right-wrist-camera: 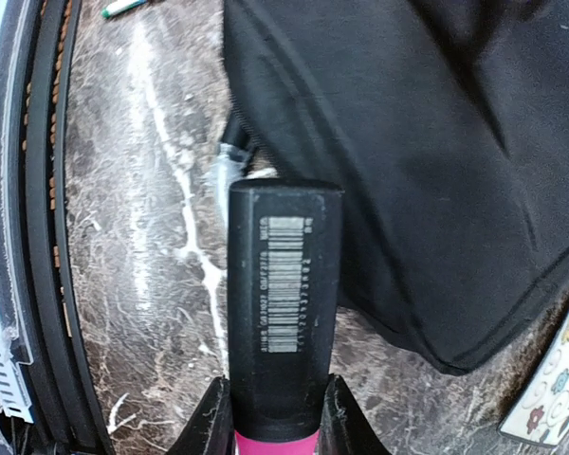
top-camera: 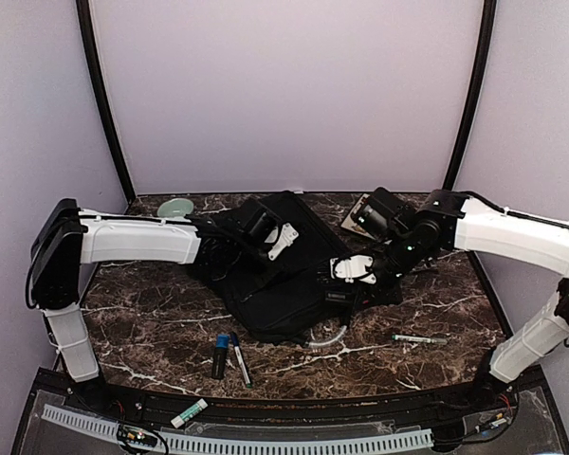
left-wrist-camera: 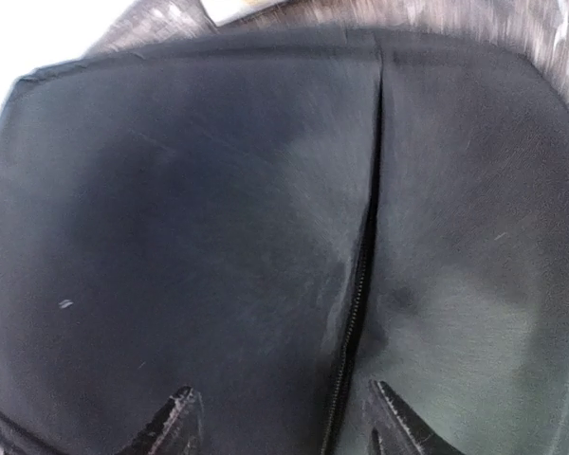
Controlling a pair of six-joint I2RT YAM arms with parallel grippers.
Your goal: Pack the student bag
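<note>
The black bag (top-camera: 284,313) lies on the marble table; in the left wrist view its fabric (left-wrist-camera: 190,237) and zipper (left-wrist-camera: 356,303) fill the frame below my open left gripper, nothing between its fingers. My right gripper is shut on a black case with a barcode and pink end (right-wrist-camera: 283,265), raised beside the bag. A clear tube (top-camera: 327,339) lies by the bag's edge, partly hidden in the right wrist view. A blue-capped bottle (top-camera: 219,358), a marker (top-camera: 241,365), another marker (top-camera: 417,338) and a glue stick (top-camera: 188,413) lie along the front.
A flowered board (right-wrist-camera: 550,379) lies at the back right, a pale green bowl (top-camera: 175,206) at the back left, both partly behind my arms in the top view. The table front has a rail edge. Bare table shows at the front left.
</note>
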